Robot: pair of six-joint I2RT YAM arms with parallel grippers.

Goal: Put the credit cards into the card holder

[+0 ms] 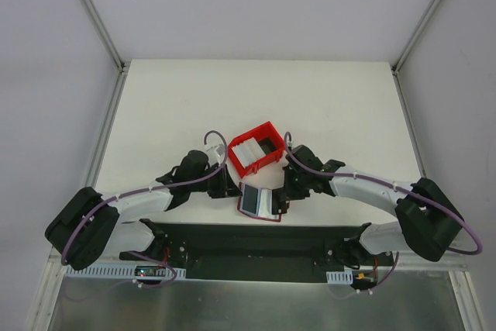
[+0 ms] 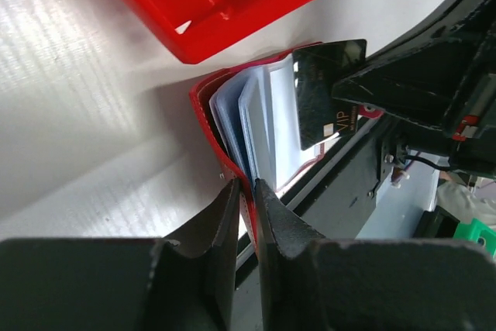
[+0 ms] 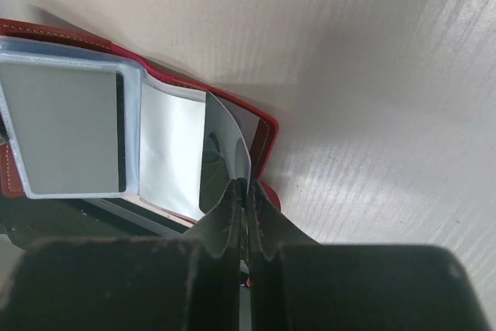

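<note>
The open card holder (image 1: 260, 203) lies near the table's front edge. In the left wrist view its red cover edge and clear sleeves (image 2: 270, 122) are at the tips of my left gripper, whose fingers are close together at that edge; whether they grip it is unclear. A black VIP card (image 2: 324, 83) is between the fingertips of my right gripper. In the right wrist view my right gripper is shut at the holder's right end, where the bent black VIP card (image 3: 218, 153) is between its fingertips.
A red box (image 1: 266, 131) with white and dark cards stands just behind the holder. The white table (image 1: 178, 91) is clear at the back and sides. The front edge drops to a dark rail.
</note>
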